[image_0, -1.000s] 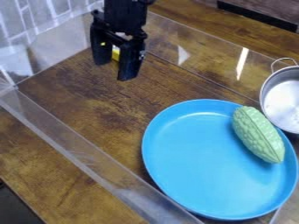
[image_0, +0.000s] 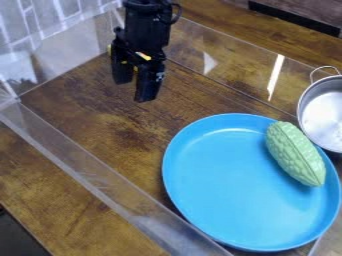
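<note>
My black gripper (image_0: 135, 76) hangs over the wooden floor of the clear-walled enclosure at the upper left, standing open, with small yellow bits showing at its body. A blue plate (image_0: 214, 200) fills the lower right, with a pale green ridged vegetable (image_0: 294, 152) lying on its right side.
A steel pot (image_0: 323, 108) stands at the right edge beside the plate. Clear walls (image_0: 94, 182) bound the area on the left and back. The middle-left of the wooden surface (image_0: 100, 130) is bare.
My gripper has shifted somewhat right and down since a second ago. The plate, vegetable and pot are unchanged.
</note>
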